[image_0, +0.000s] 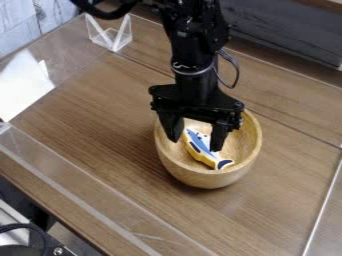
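Note:
A black gripper (197, 127) points down into a wooden bowl (206, 179), its two fingers apart and open. Between and just beneath them, a small yellow, white and blue fish-shaped object (206, 151) lies on the bowl's floor. Whether the fingertips touch it cannot be told from this view.
The wooden table (94, 130) is mostly clear around the bowl. A clear wire-like or plastic stand (110, 33) is at the back left, and a white sheet (20, 85) lies at the left edge. A dark cable loops at the lower left.

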